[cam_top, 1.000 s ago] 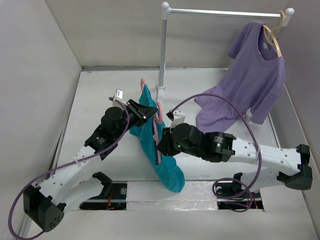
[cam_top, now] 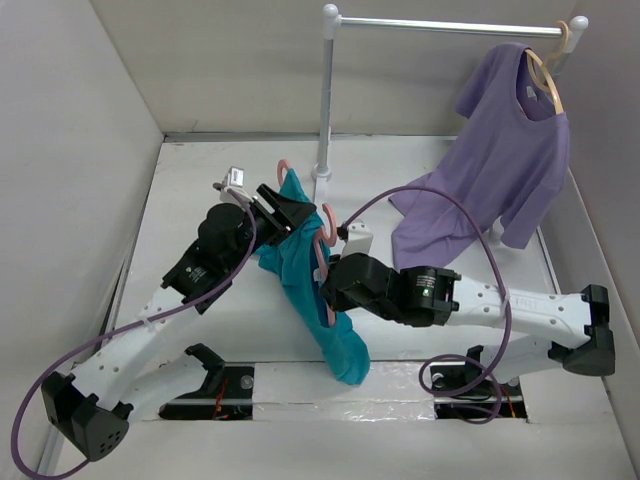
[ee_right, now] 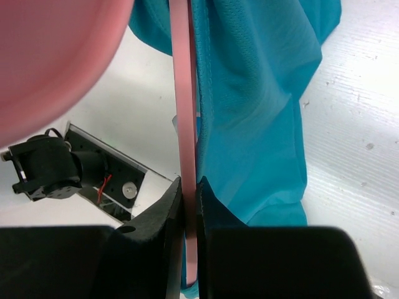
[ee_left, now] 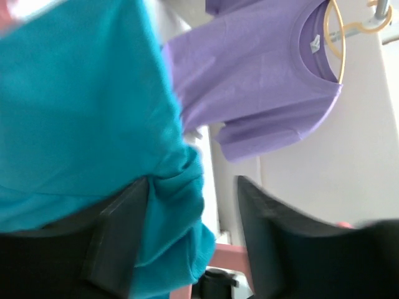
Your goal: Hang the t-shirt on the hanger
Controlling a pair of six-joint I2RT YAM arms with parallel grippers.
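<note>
A teal T-shirt (cam_top: 330, 345) hangs bunched in the middle, with pink hanger parts (cam_top: 328, 225) poking out of it. My left gripper (cam_top: 295, 215) is at the shirt's top; in the left wrist view its blurred fingers stand apart beside a fold of teal cloth (ee_left: 93, 106). My right gripper (cam_top: 335, 280) is shut on a pink hanger bar (ee_right: 186, 112), with teal fabric along it and hanging beside it in the right wrist view.
A metal rack (cam_top: 440, 25) stands at the back, with a purple T-shirt (cam_top: 480, 180) on a wooden hanger at its right end. Walls border the white floor on both sides.
My left gripper has shifted slightly up and to the left. The pink hanger parts have moved a little to the right with my right gripper.
</note>
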